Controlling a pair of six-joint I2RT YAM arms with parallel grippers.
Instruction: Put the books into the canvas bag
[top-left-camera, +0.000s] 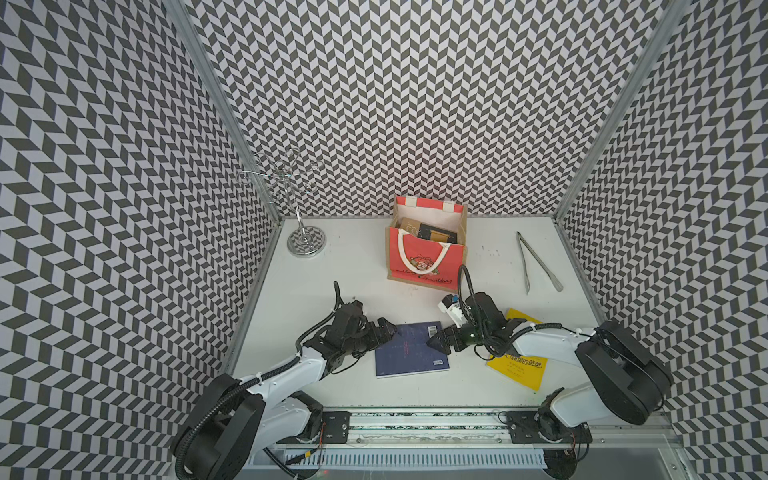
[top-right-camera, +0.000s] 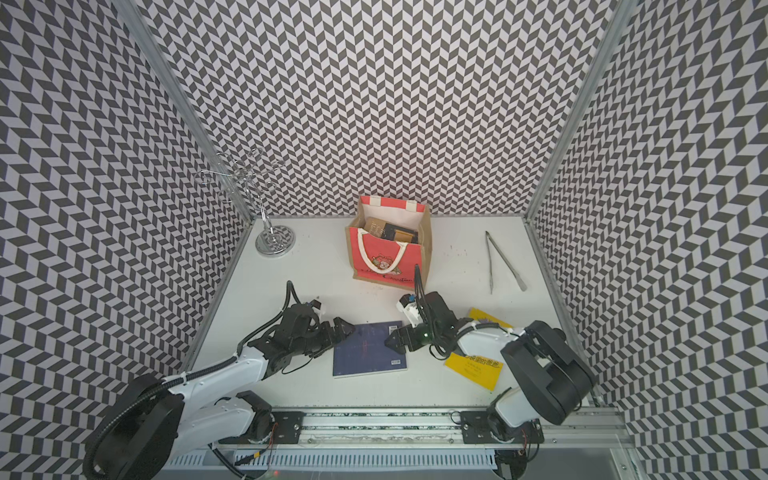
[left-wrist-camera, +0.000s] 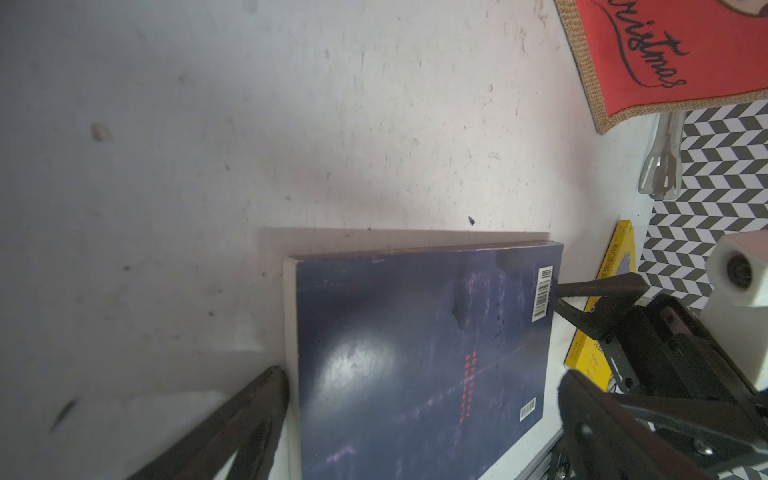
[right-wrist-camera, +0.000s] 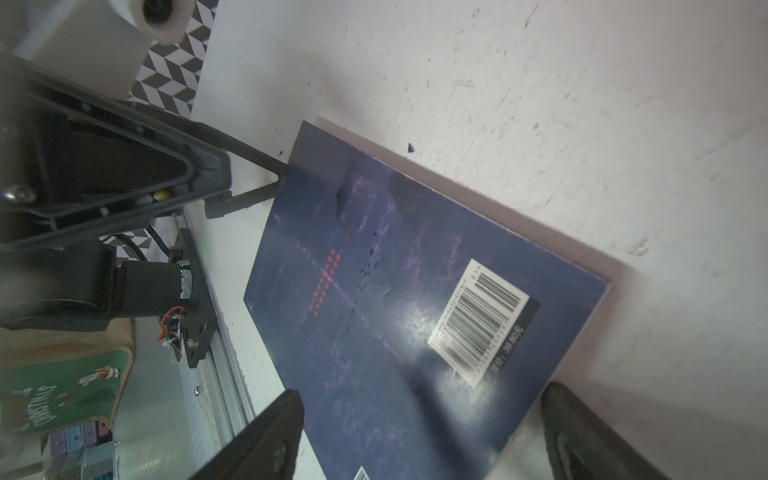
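A dark blue book (top-left-camera: 404, 352) lies flat in the front middle. My left gripper (top-left-camera: 380, 332) stands open at its left edge, with a fingertip beside the white page edge in the left wrist view. My right gripper (top-left-camera: 442, 340) is at the book's right part, fingers apart around the barcode corner in the right wrist view. A yellow book (top-left-camera: 520, 368) lies at front right, partly under the right arm. The red canvas bag (top-left-camera: 424, 260) stands at the back middle with brown and dark items inside.
A chrome stand (top-left-camera: 306, 240) stands at the back left. Metal tongs (top-left-camera: 544, 268) lie at the back right. The table between the stand and my left arm is clear.
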